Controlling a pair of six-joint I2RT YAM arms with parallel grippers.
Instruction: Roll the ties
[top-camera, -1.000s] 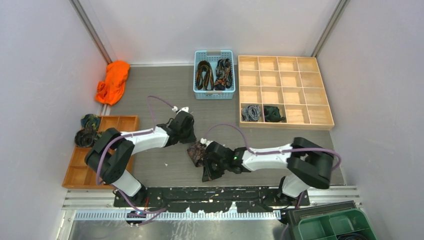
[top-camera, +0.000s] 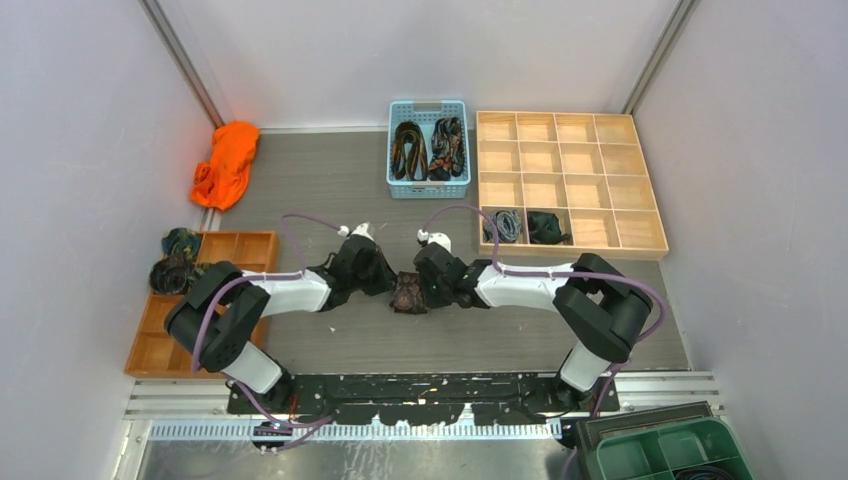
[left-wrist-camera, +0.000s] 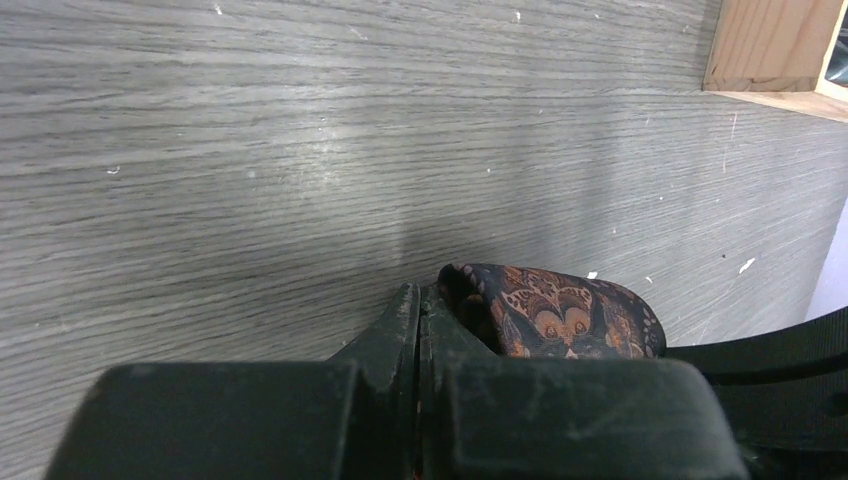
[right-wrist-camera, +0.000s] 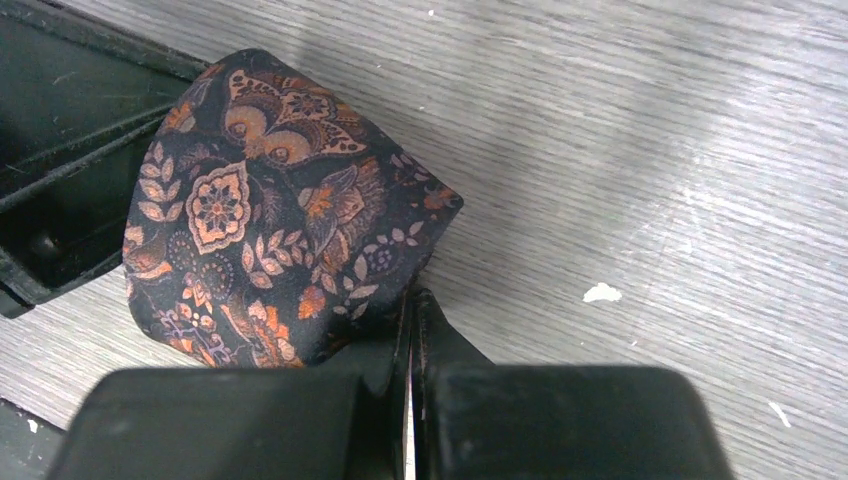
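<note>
A folded dark paisley tie (top-camera: 408, 295) lies on the grey table between my two grippers, patterned in orange and tan (right-wrist-camera: 270, 210). In the left wrist view, my left gripper is shut at the near edge of the tie (left-wrist-camera: 570, 315), with nothing clearly between its fingertips. In the right wrist view, my right gripper is shut on the tie at its right edge.
A blue basket (top-camera: 429, 190) with two coiled ties stands at the back, beside a wooden compartment box (top-camera: 570, 248) holding items. An orange cloth (top-camera: 225, 160) and a wooden tray (top-camera: 150, 340) are on the left. Table in front of the grippers is clear.
My right gripper has moved back, away from the table's front edge, and the tie has shifted and turned rightward with it. The left gripper has come slightly to the right and front, toward the tie.
</note>
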